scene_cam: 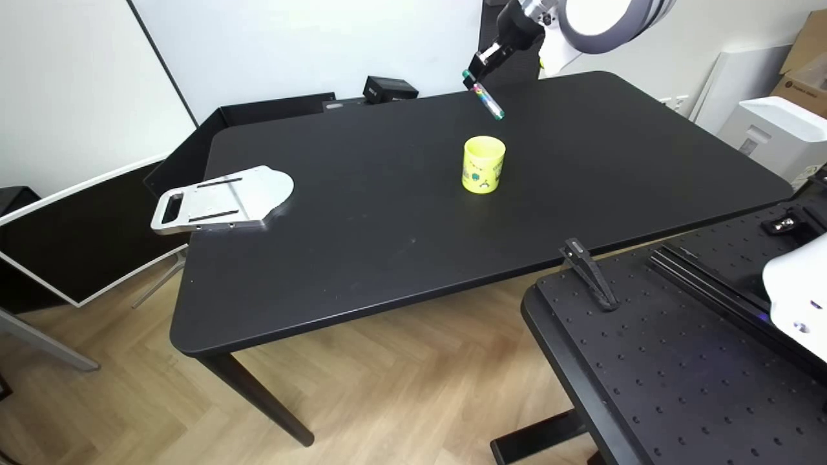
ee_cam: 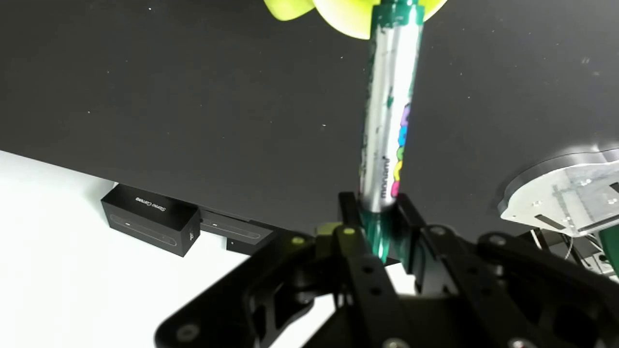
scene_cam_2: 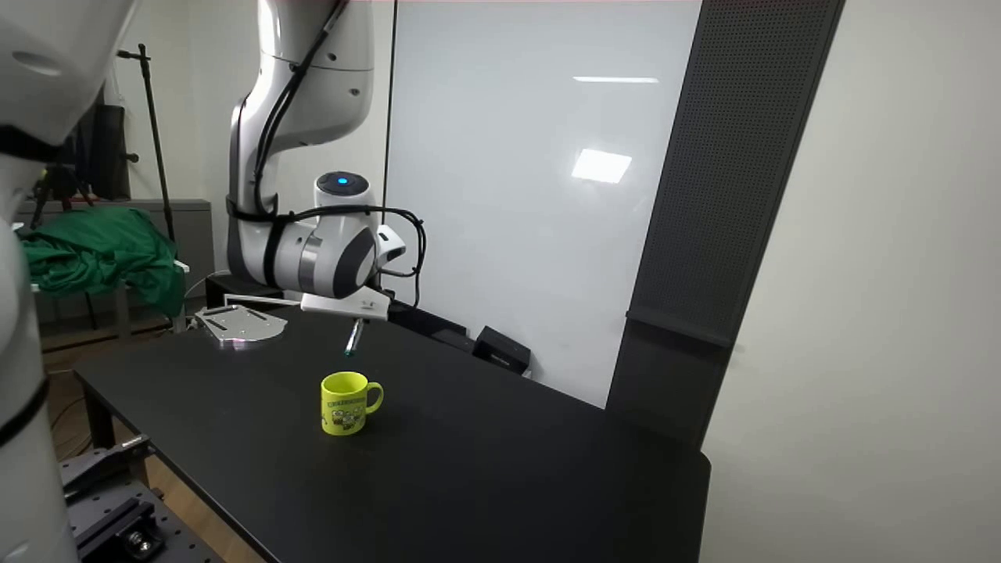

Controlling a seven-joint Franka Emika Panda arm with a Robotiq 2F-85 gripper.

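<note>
A silver marker with green ends (ee_cam: 390,116) is pinched near one end by my gripper, its long part sticking out past the fingertips. In exterior view 1 the marker (scene_cam: 488,101) hangs tilted in the air, its free end lower, with the gripper (scene_cam: 470,79) at its upper end. The yellow mug (scene_cam: 481,166) stands upright on the black table, apart from the marker in that view. Its handle shows in exterior view 2, where the marker (scene_cam_2: 353,337) is above and behind the mug (scene_cam_2: 344,403). Only the mug's edge (ee_cam: 348,17) shows in the wrist view.
A silver metal plate (scene_cam: 225,200) lies at the table's left edge. Black boxes (scene_cam: 389,89) stand beyond the back edge, by the whiteboard. Around the mug the black tabletop (scene_cam: 372,209) is clear.
</note>
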